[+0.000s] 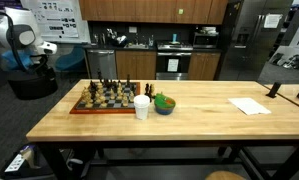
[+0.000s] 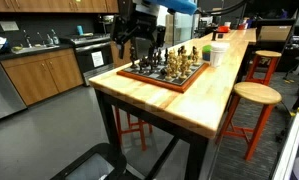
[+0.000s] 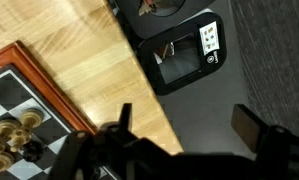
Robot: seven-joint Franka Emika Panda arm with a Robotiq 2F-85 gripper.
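My gripper is open, with nothing between its spread fingers in the wrist view. Below it are the table's edge and the dark floor. A chessboard with a reddish-brown frame [image 1: 101, 110] lies on the wooden table, crowded with light and dark pieces. Its frame's corner [image 3: 51, 92] and several pieces [image 3: 24, 122] show left of the fingers in the wrist view. Exterior view 2 has the gripper [image 2: 129, 46] off to the board's side, above the table's edge, near the dark pieces. A white cup [image 1: 141, 107] stands to the board's right, beside a bowl [image 1: 165, 108] with green contents.
Bare tabletop [image 1: 209, 100] stretches right of the bowl to a white sheet [image 1: 249, 105]. A black object with an open, tray-like recess [image 3: 177, 62] lies beyond the table edge in the wrist view. Red stools [image 2: 257, 95] stand beside the table.
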